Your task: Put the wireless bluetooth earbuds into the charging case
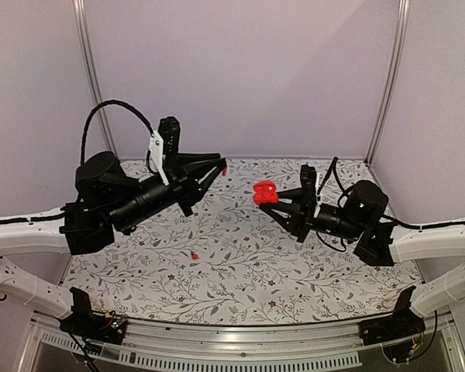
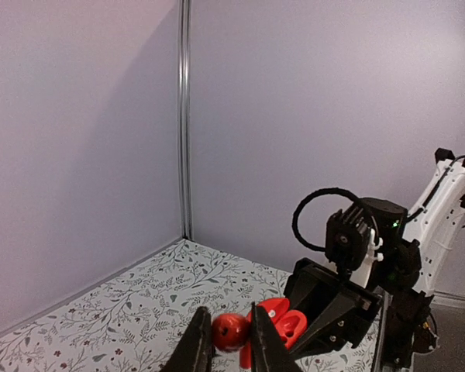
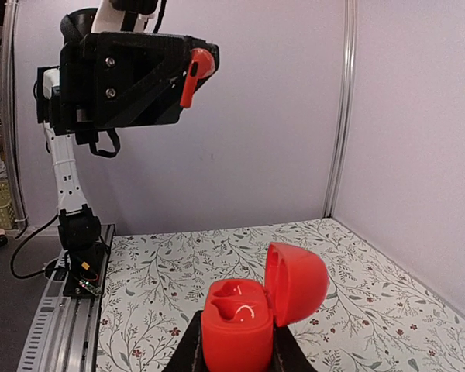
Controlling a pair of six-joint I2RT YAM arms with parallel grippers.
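The red charging case [image 1: 265, 193] is held up by my right gripper [image 1: 273, 203], its lid open and the earbud wells showing in the right wrist view, where the case [image 3: 236, 325] fills the space between the fingertips. My left gripper [image 1: 222, 165] is raised left of the case, shut on a red earbud, whose stem hangs down in the right wrist view [image 3: 191, 77]. In the left wrist view the earbud [image 2: 229, 332] sits between the fingertips, in front of the case.
A small red piece [image 1: 194, 256], likely another earbud, lies on the patterned mat [image 1: 240, 287] at the centre-left. The rest of the mat is clear. Walls [image 1: 240, 77] stand at the back and sides.
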